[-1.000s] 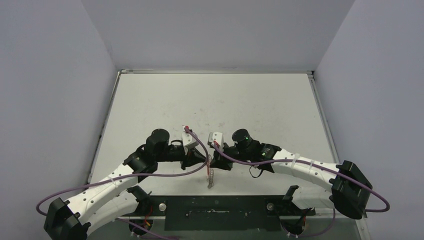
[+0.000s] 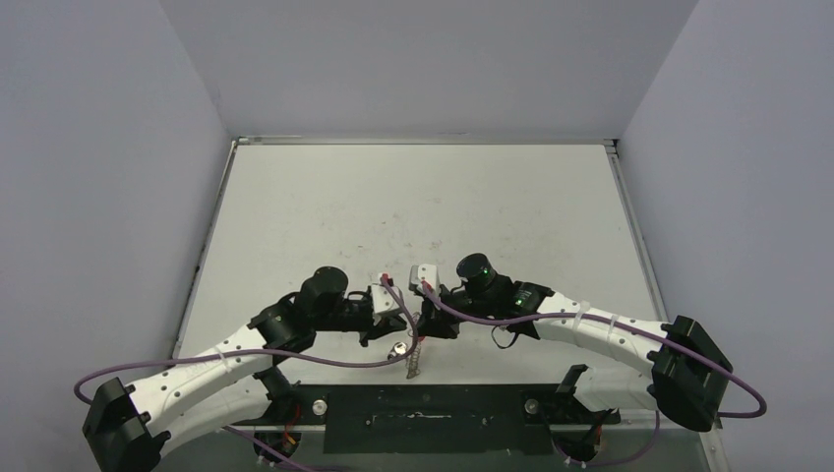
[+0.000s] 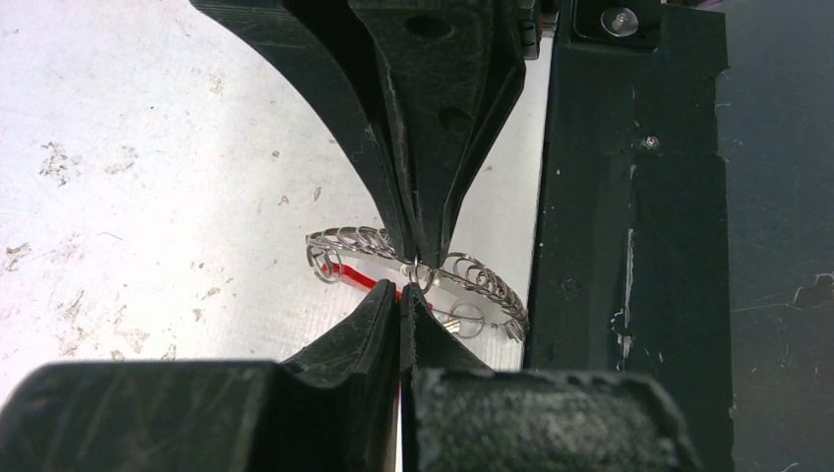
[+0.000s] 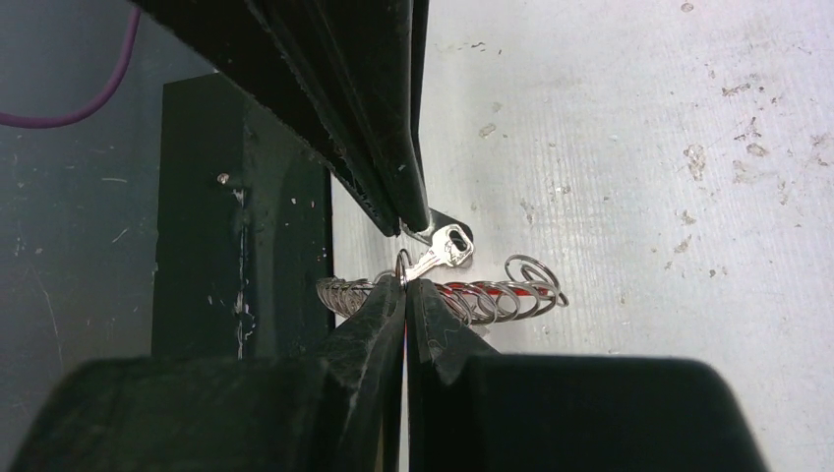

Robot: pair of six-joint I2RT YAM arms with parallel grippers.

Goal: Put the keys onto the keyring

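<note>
A silver coil of rings with a red strip, the keyring (image 4: pixel 482 300), hangs across the tips of my right gripper, which is shut on its thin wire. A small loop stands up at the tips. Just past the coil a silver key (image 4: pixel 450 244) shows, with a darker piece behind it. My left gripper is shut, with nothing clear between its fingers. Its tips are close to the right gripper's tips and the coil. From above, the silver key (image 2: pixel 397 350) appears between the arms, beside the coil (image 2: pixel 413 365); whether it touches the keyring cannot be told.
Both arms meet near the front of the white table (image 2: pixel 423 197), whose back is clear. A black strip (image 2: pixel 438 418) runs along the front edge. Purple cables (image 2: pixel 325 362) loop over both arms.
My left gripper has moved slightly right and toward the front edge. The silver key now shows below it, where none was visible before. The right arm has hardly moved.
</note>
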